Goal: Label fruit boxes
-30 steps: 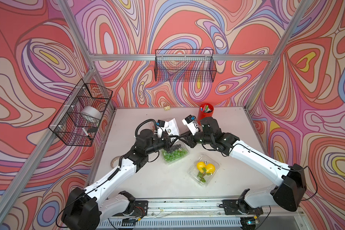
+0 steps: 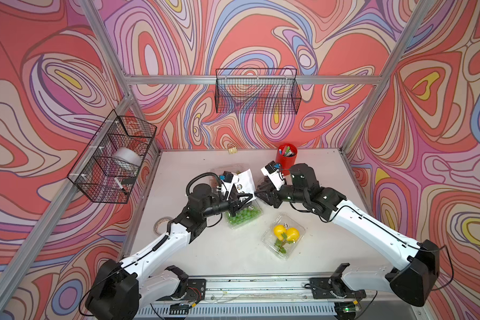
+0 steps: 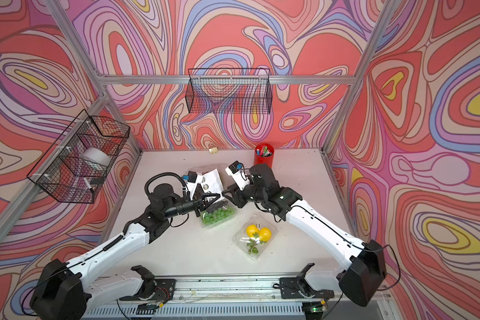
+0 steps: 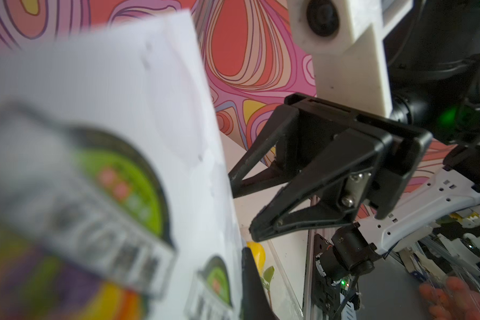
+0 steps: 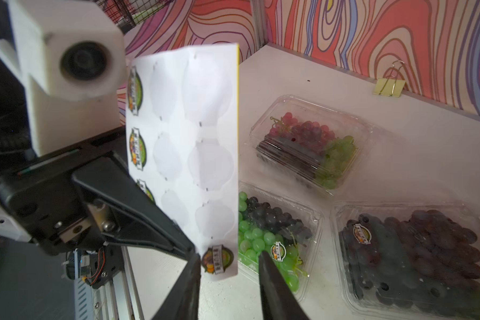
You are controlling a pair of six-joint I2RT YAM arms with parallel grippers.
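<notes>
A white sticker sheet (image 5: 168, 154) with several round fruit labels stands upright, my left gripper shut on its edge. Several round spots on it are bare. My right gripper is open, close beside the sheet's right edge; a label (image 5: 217, 259) at the lower corner shows between its fingers, but contact cannot be told. Below lie clear boxes: green and black grapes (image 5: 272, 234) with a label, dark grapes (image 5: 410, 256) with a label, red and green grapes (image 5: 309, 144) with no label visible. Yellow fruit fills another box (image 2: 283, 236), which bears a label.
A red cup (image 2: 286, 155) of pens stands at the back right, behind my right arm. A tape roll (image 2: 162, 225) lies at the left edge. Wire baskets (image 2: 257, 96) hang on the frame. The table's front middle is free.
My right gripper has drawn back slightly from the sheet, and both arms have shifted right. The sheet has moved right with my left gripper and turned a little.
</notes>
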